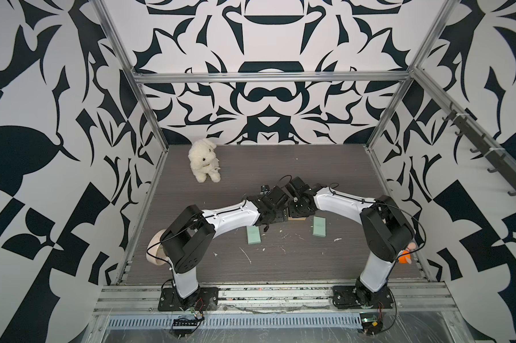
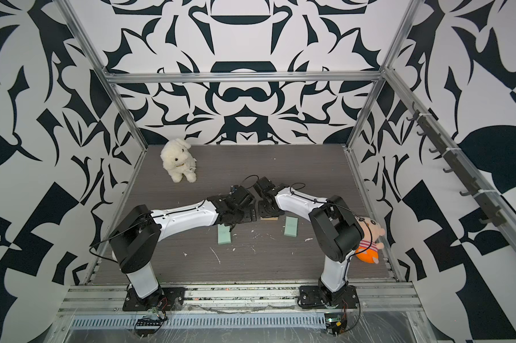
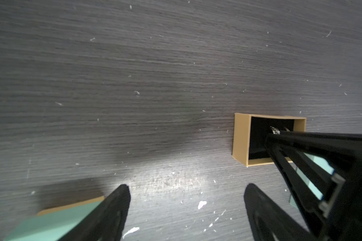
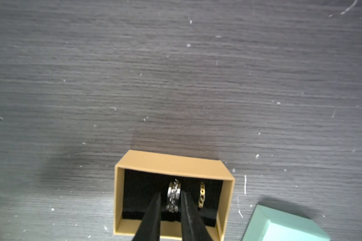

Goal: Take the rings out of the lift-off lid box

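A tan open box [image 4: 173, 162] with black lining holds a silver ring [image 4: 173, 196] and a gold chain-like ring [image 4: 201, 194]. My right gripper is over the box, its fingertips part open just at the silver ring; whether they touch it I cannot tell. In the left wrist view, black finger-like parts of the right gripper reach into the box [image 3: 241, 136]. My left gripper stands open to the left of the box, above bare table, with nothing visible between its fingers.
Mint lids lie left [image 1: 253, 234] and right [image 1: 319, 227] of centre. A white plush dog [image 1: 203, 160] sits at the back left; a doll [image 2: 369, 240] lies at the right edge. The back of the table [image 1: 281, 160] is largely clear.
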